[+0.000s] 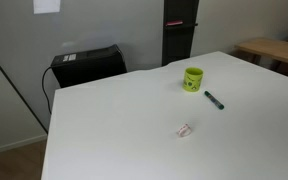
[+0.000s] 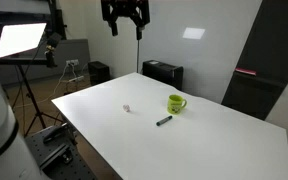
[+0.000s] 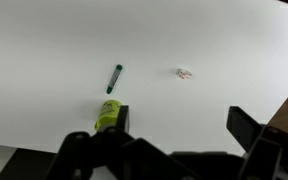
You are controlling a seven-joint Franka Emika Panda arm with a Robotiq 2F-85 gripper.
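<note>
A lime-green mug (image 1: 193, 79) stands upright towards the back of the white table (image 1: 114, 130); in the wrist view, the mug (image 3: 107, 114) is partly hidden behind one finger. Close by lies a dark marker (image 1: 214, 100) with a green cap, also seen from above. A small white object with reddish marks (image 1: 184, 130) rests apart from both, too small to identify. My gripper is open high above the table, its fingers wide apart and nothing between them.
A black box-shaped device (image 1: 89, 65) sits just behind the table's back edge. Wide stretches of the tabletop are bare around the three objects. A wooden table (image 1: 274, 50) stands off to the back right.
</note>
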